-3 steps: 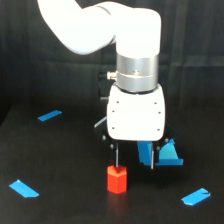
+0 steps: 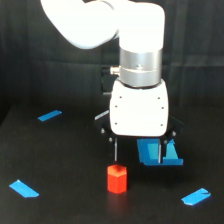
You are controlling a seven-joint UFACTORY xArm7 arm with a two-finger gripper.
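A small red block (image 2: 117, 180) rests on the black table, at about the frame's lower centre. My white gripper (image 2: 138, 154) hangs above and behind it, slightly to the right as seen here. Its two thin dark fingers are spread well apart, and nothing shows between them. The left finger (image 2: 115, 150) appears just above the block in the picture; whether they touch is hard to judge. Partly hidden behind the gripper lies a blue object (image 2: 172, 154) with a lighter, slanted part.
Strips of blue tape mark the table at back left (image 2: 49, 115), front left (image 2: 24, 188) and front right (image 2: 196, 197). Dark cloth hangs behind. Open table surrounds the block.
My gripper has shifted slightly up and to the right in the picture. The red block and the tape strips look unmoved.
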